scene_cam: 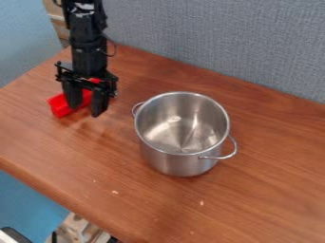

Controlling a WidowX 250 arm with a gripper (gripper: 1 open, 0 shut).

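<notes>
My black gripper (86,95) hangs low over a red block (63,105) at the left of the wooden table, partly hiding it. Its fingers are spread on either side, over or around the block; whether they touch it is unclear. A steel pot (181,135) with two side handles stands to the right of the gripper.
A grey padded wall (235,38) runs behind the table (152,209). The far right and front of the tabletop are clear. The left table edge borders a blue area.
</notes>
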